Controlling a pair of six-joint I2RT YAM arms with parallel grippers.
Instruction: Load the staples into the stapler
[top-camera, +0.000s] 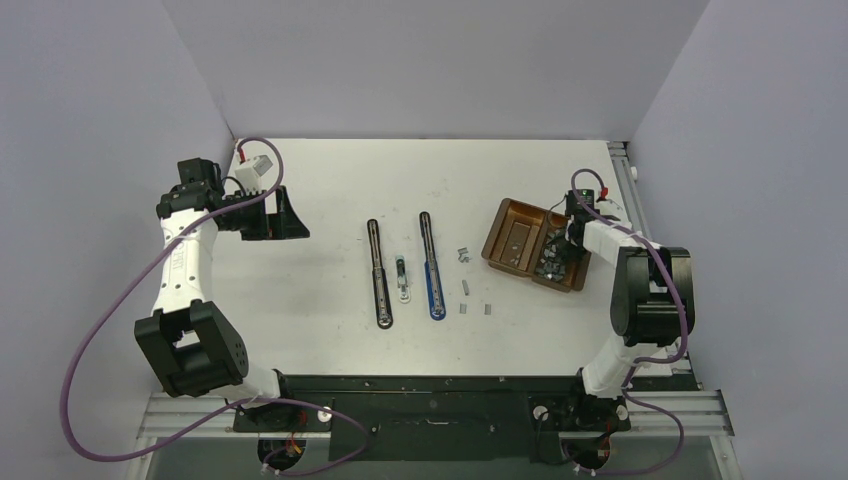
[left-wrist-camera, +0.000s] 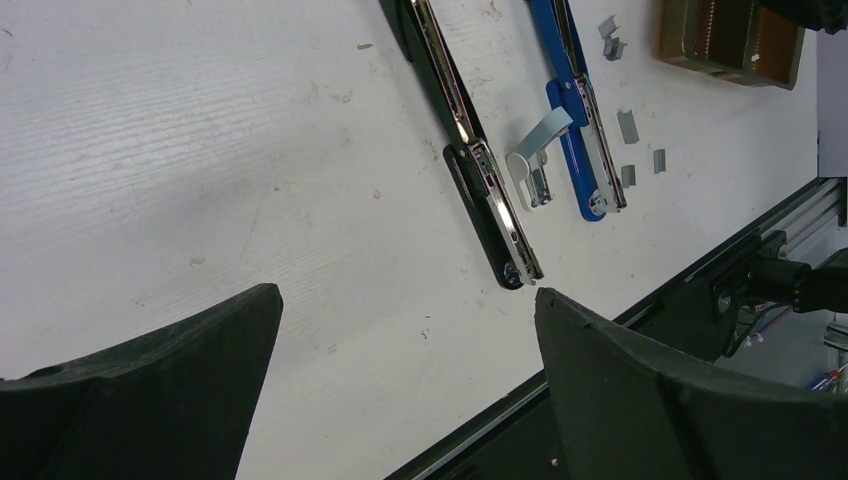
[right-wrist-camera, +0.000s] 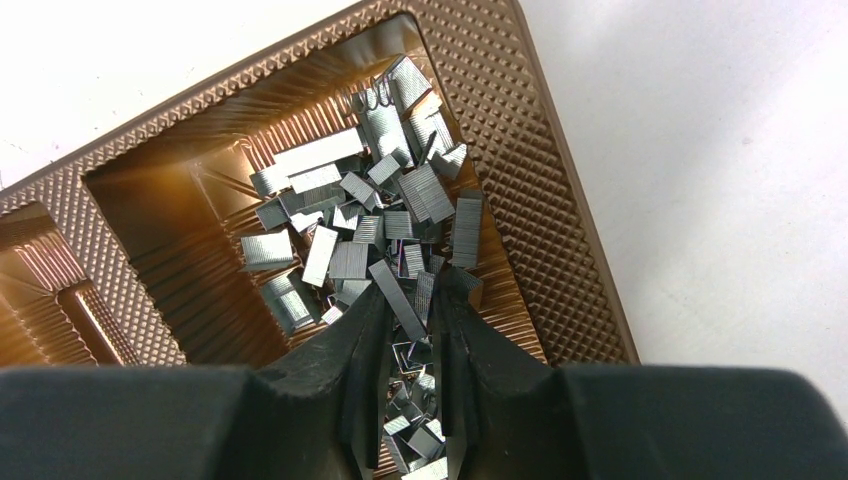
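A bronze two-compartment box stands at the right, with many staple strips piled in its right compartment. My right gripper is down in that pile, its fingers part open, with strips between or just under the tips; whether any is held I cannot tell. Three staplers lie in the middle: a black one, a small white one and a blue one. My left gripper stands open above the left of the table, nothing between its fingers.
Several loose staple pieces lie between the blue stapler and the box. The table is clear along its back and at the left, below the left gripper.
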